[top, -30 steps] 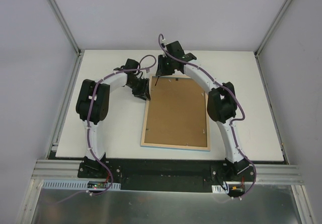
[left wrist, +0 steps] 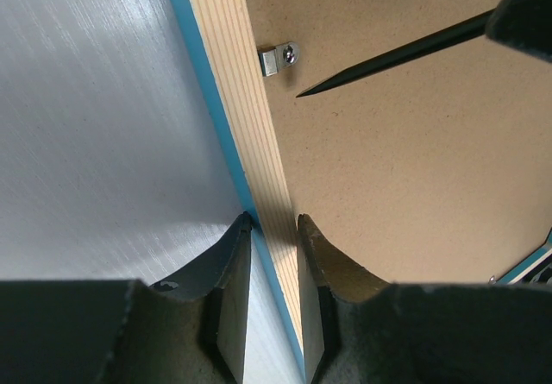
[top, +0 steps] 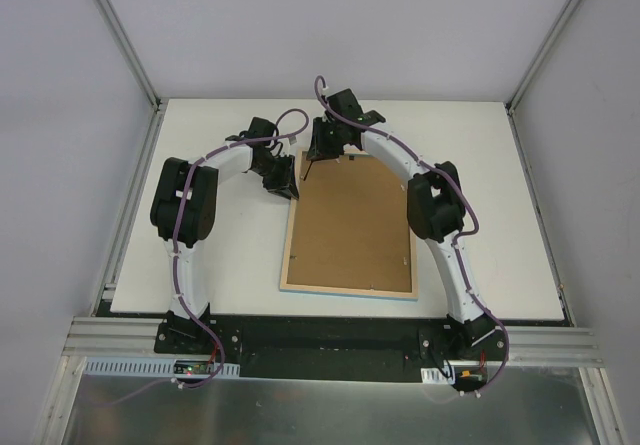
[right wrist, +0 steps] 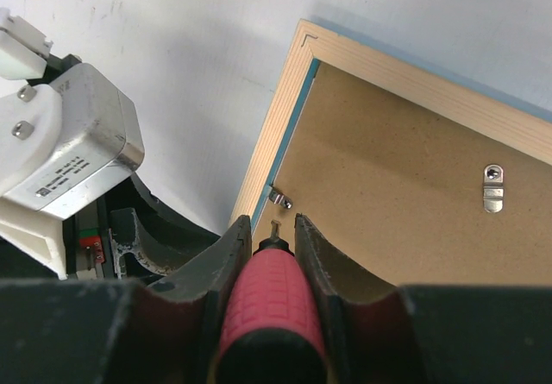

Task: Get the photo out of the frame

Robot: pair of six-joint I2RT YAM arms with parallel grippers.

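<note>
The picture frame [top: 350, 225] lies back-up on the white table, brown backing held by small metal clips. My left gripper is shut on its left wooden rail [left wrist: 233, 73]. My right gripper is shut on a screwdriver with a red handle [right wrist: 272, 315]; its dark shaft [left wrist: 397, 56] points down at the backing beside a clip [left wrist: 280, 56] on the left rail, near the top corner. In the right wrist view the tip is just below that clip [right wrist: 280, 198]; another clip [right wrist: 492, 190] is on the top side.
White table [top: 490, 245] is clear right and left of the frame. The left arm stands close beside the right gripper at the frame's upper left. Grey walls surround the table.
My right gripper has moved slightly left and down in the top view, bringing the screwdriver toward the left rail. The left arm and frame have stayed put.
</note>
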